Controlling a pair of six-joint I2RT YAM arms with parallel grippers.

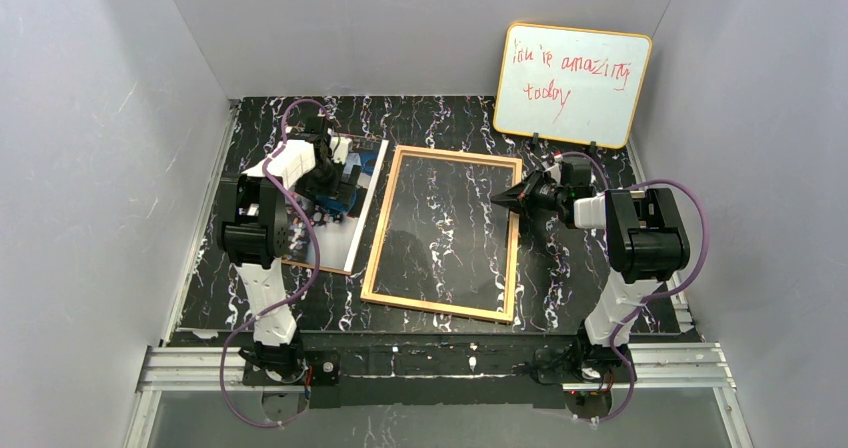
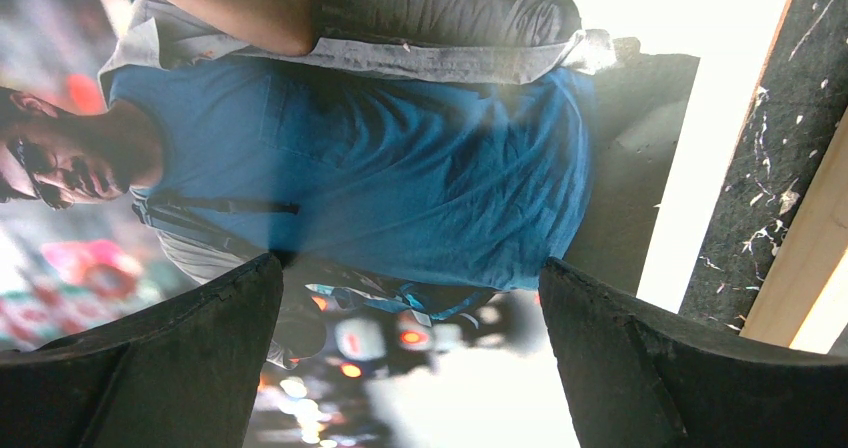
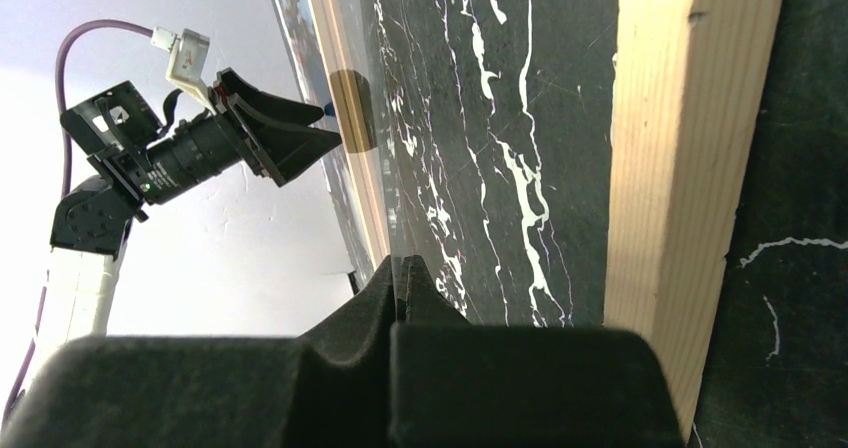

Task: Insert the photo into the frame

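Note:
The photo [image 1: 300, 233], a man in a blue shirt, lies at the left of the table with a white border. It fills most of the left wrist view, where my left gripper stands open above it with nothing between its fingers. To its right is the empty-looking wooden frame [image 1: 512, 268], flat on the table. Over the frame's opening is a clear sheet [image 3: 380, 118], see-through and hard to make out. At the frame's right bar, my right gripper [image 1: 497, 199] is shut on the sheet's edge, which runs into its fingertips in the right wrist view.
A whiteboard [image 1: 572, 85] with red writing leans on the back wall at the right. Dark marbled table shows in a narrow gap between photo and frame. Bare table [image 1: 560, 278] lies right of the frame.

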